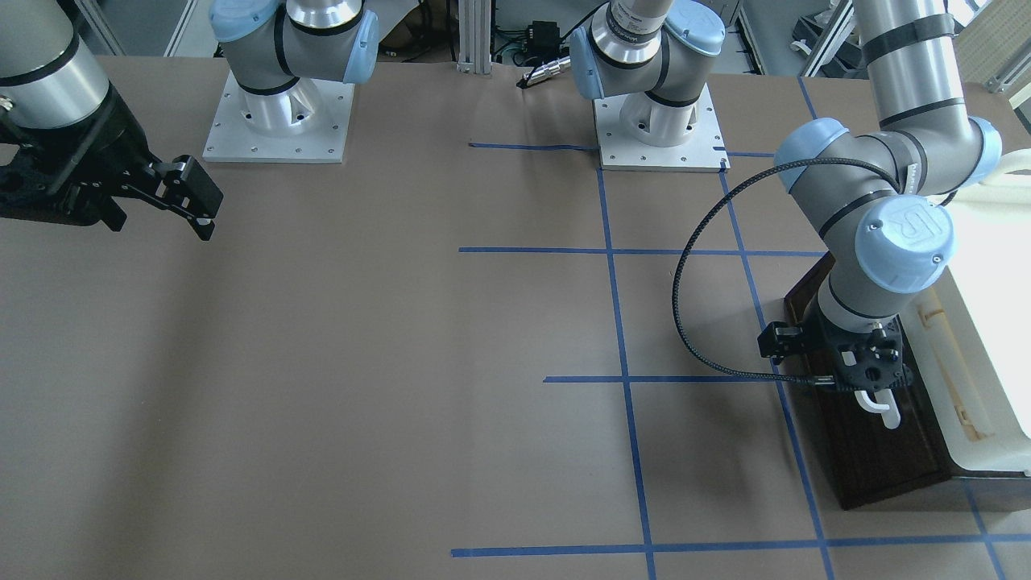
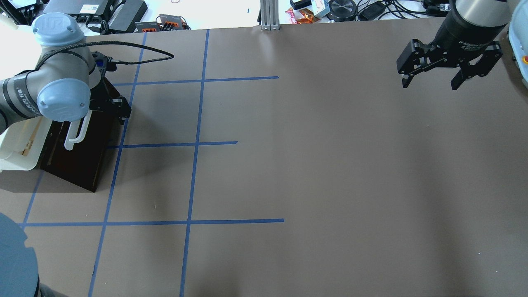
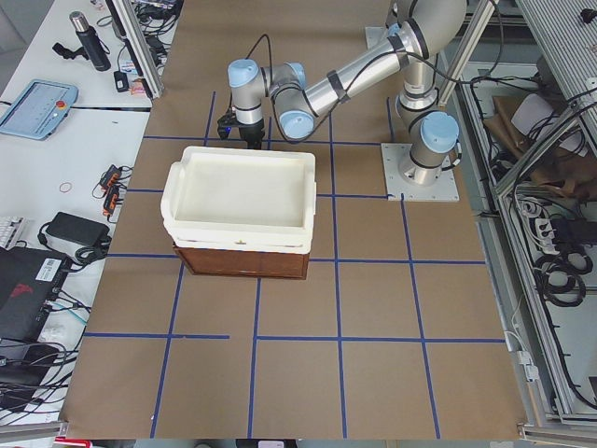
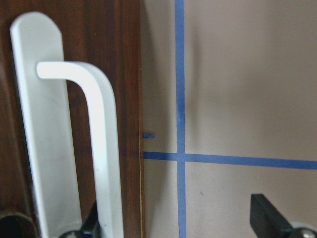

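A dark wood box (image 1: 860, 454) with a white liner (image 3: 240, 187) stands at the front view's right. On its side is a white handle (image 1: 882, 406), seen large in the left wrist view (image 4: 104, 153). My black gripper (image 1: 836, 353) is at that box side, over the handle's end. In the left wrist view one finger lies by the handle's bar at the bottom, the other out over the table at lower right, apart, so the gripper looks open. Whether it touches the handle is unclear.
Another black gripper (image 2: 445, 62) hangs over the far side of the table. Further arms on white base plates (image 1: 662, 155) stand at the back. The middle of the table (image 1: 387, 367), partly marked with blue tape, is clear.
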